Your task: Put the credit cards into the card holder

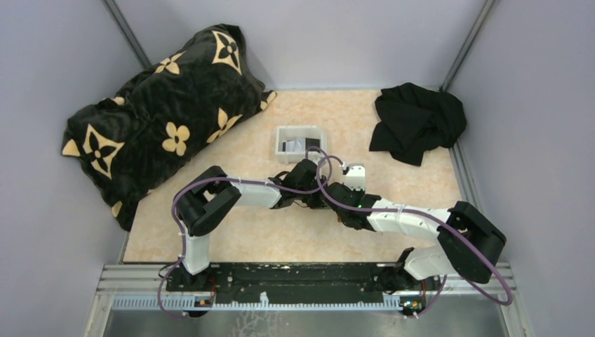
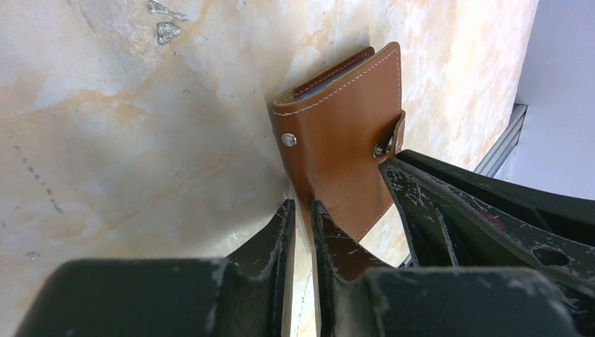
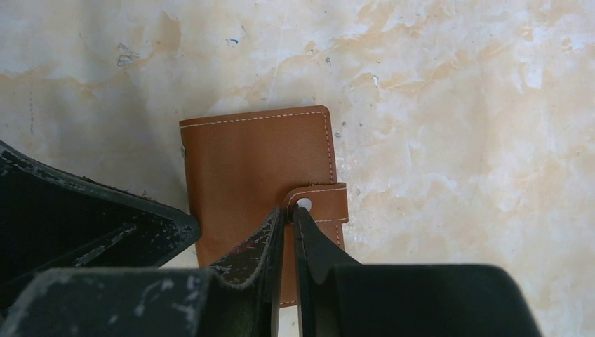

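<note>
A brown leather card holder (image 2: 337, 140) lies folded on the table, its spine toward my left gripper. Those left fingers stand a little apart at the spine, with nothing clearly gripped. In the right wrist view, the closing strap (image 3: 326, 202) with its metal snap lies over the holder's right edge. My right gripper is right by that strap, a narrow gap between its fingertips. From above, both arms hide nearly all of the holder. A light card (image 1: 295, 144) and a dark card (image 1: 312, 144) appear to lie in the white tray (image 1: 278, 143).
A black patterned cushion (image 1: 151, 130) fills the left back, and a black cloth (image 1: 419, 119) lies at the right back. Both grippers are close together over the holder. Bare table shows at the front left.
</note>
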